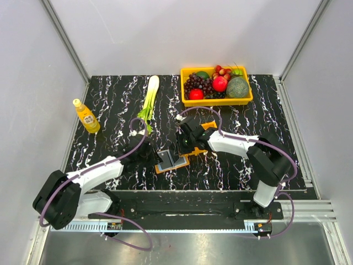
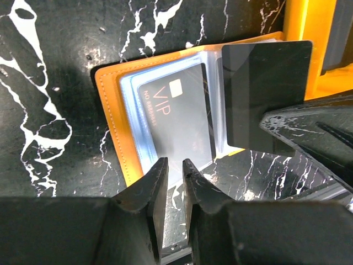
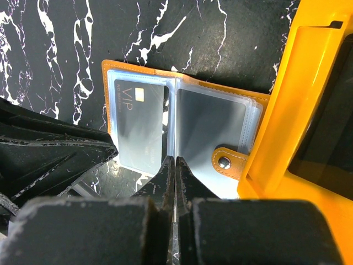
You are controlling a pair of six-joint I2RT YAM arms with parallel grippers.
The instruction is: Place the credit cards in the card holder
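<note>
The orange card holder lies open, its clear sleeves spread. A grey VIP card sits in its left side; the right side shows clear sleeves and a snap tab. My left gripper is at the holder's left, low near the VIP card, fingertips slightly apart with nothing clear between them. My right gripper is shut above the holder's middle, nothing showing between its fingertips. In the left wrist view it partly covers the right side, near a dark panel.
An orange-yellow tray adjoins the holder on the right. Behind are celery, a yellow bottle and a fruit basket. The table's left part is fairly clear.
</note>
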